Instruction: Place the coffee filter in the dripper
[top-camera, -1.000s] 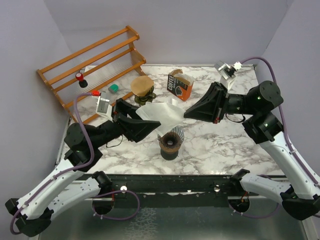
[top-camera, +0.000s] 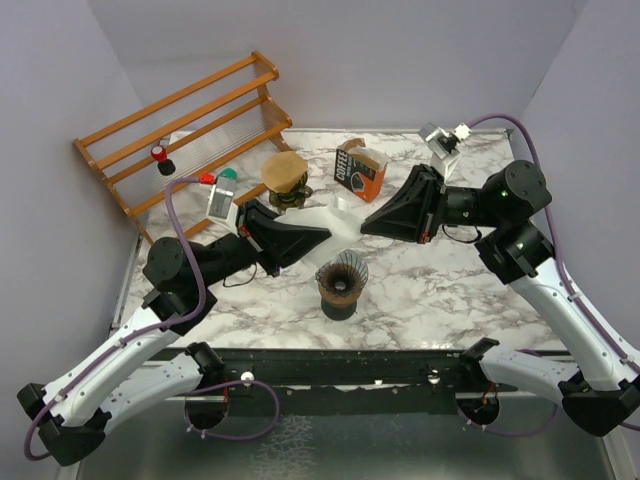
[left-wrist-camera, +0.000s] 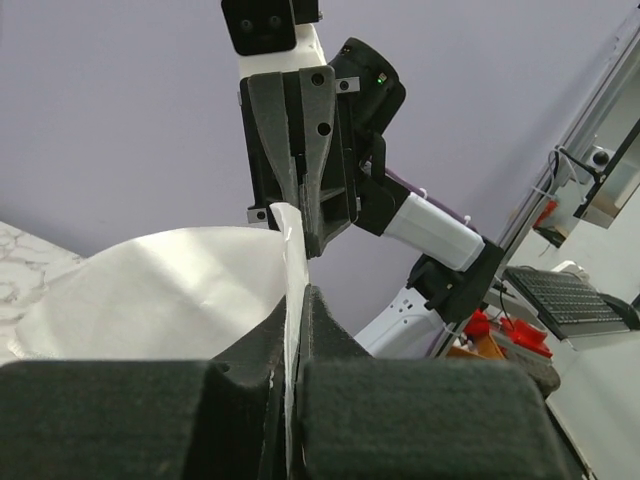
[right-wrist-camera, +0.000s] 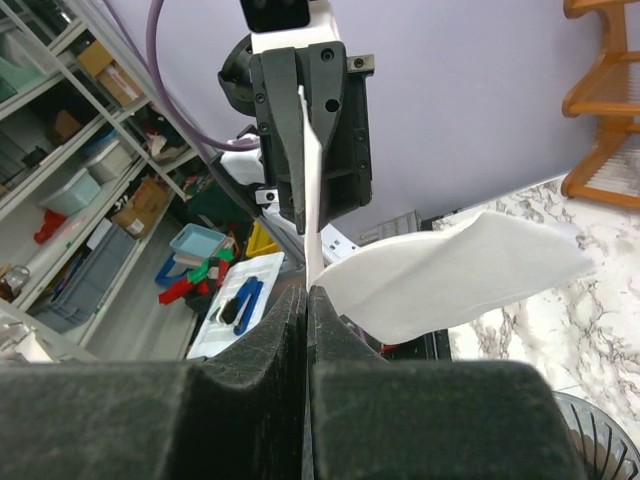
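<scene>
A white paper filter (top-camera: 334, 240) hangs in the air between my two grippers, just above the wire dripper (top-camera: 340, 284) on its dark base. My left gripper (top-camera: 326, 233) is shut on one edge of the filter, which runs up between its fingers in the left wrist view. My right gripper (top-camera: 366, 229) is shut on the opposite edge; in the right wrist view the paper (right-wrist-camera: 450, 270) spreads out from between its fingertips, with part of the dripper (right-wrist-camera: 600, 430) below at lower right.
An orange coffee box (top-camera: 359, 176) and a jar with a tan lid (top-camera: 285, 172) stand at the back. A wooden rack (top-camera: 190, 110) is at the back left. The marble table is clear to the right of the dripper.
Compared with a second ago, my left gripper has moved right along the filter and my right gripper has shifted slightly left.
</scene>
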